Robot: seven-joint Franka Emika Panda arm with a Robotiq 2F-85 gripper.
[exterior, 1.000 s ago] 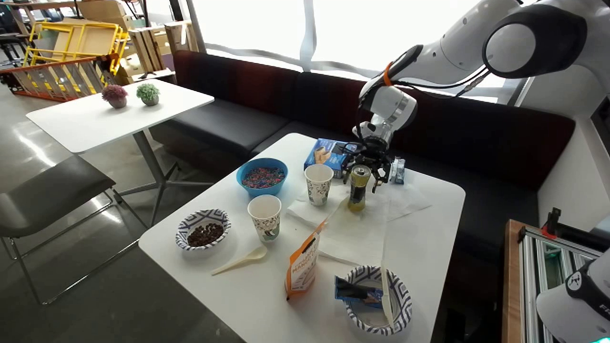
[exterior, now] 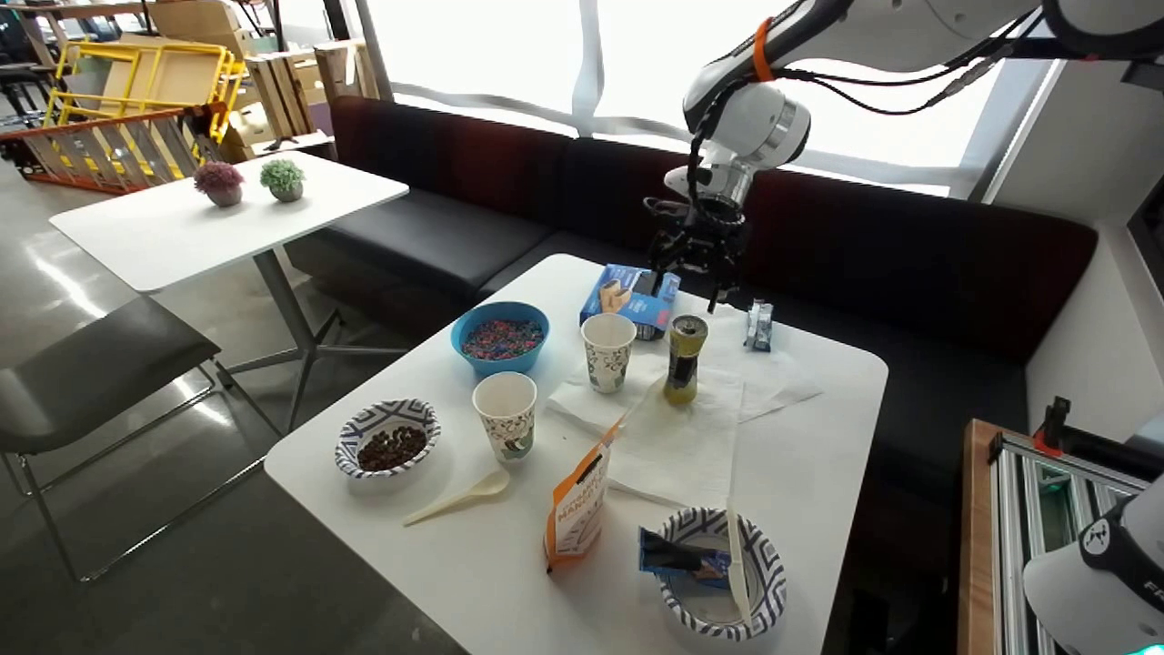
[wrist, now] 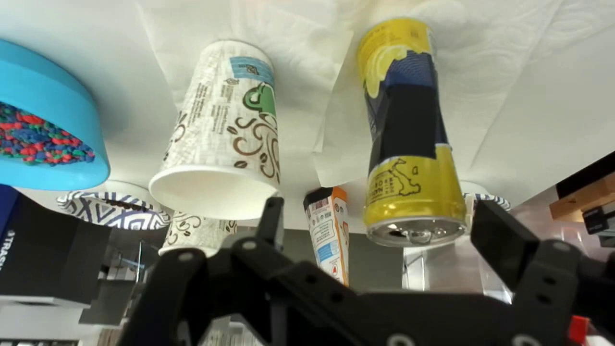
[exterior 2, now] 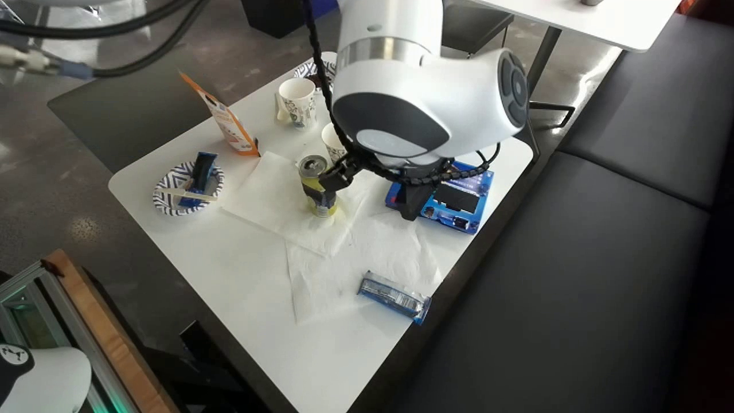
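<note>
A yellow and dark blue can (exterior: pixel 684 366) stands upright on white napkins (exterior: pixel 678 442). In the wrist view the can (wrist: pixel 406 132) appears upside down, toward the right finger's side. My gripper (exterior: pixel 687 286) is open above and behind the can, apart from it, with empty space between its fingers. A patterned paper cup (exterior: pixel 607 355) is upright beside the can, and a second paper cup (exterior: pixel 507 420) is nearer the front. In exterior view 2 the arm hides part of the nearer paper cup (exterior 2: pixel 334 141).
Around them are a blue bowl (exterior: pixel 476 340) of coloured bits, a blue box (exterior: pixel 644 293), a wrapped bar (exterior: pixel 759 327), an orange bag (exterior: pixel 579 509), a spoon (exterior: pixel 458 497), and patterned bowls (exterior: pixel 345 448). The table's right side (exterior: pixel 813 458) is clear.
My gripper has risen and moved back from the can. The can stands in the same place, and the other things on the table have not moved.
</note>
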